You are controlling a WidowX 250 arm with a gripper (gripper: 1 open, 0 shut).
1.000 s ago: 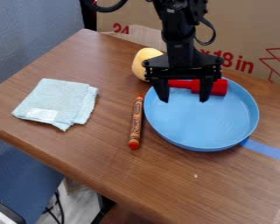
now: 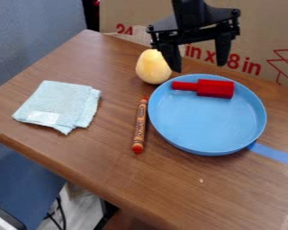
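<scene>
My gripper (image 2: 197, 54) hangs above the back of a blue plate (image 2: 207, 126), its two fingers spread wide with nothing between them. A red object (image 2: 215, 88) with a narrower neck lies on the plate near its back rim. A yellow rounded object (image 2: 153, 66) sits behind the plate to the left. An orange-red stick (image 2: 140, 126) lies on the table left of the plate. A folded light blue cloth (image 2: 58, 106) lies at the left.
The wooden table (image 2: 98, 175) is clear at the front and back left. A cardboard box (image 2: 273, 45) stands along the back. A blue tape strip (image 2: 276, 154) runs right of the plate.
My gripper has risen from the plate to above it, staying open. The red object remains on the plate.
</scene>
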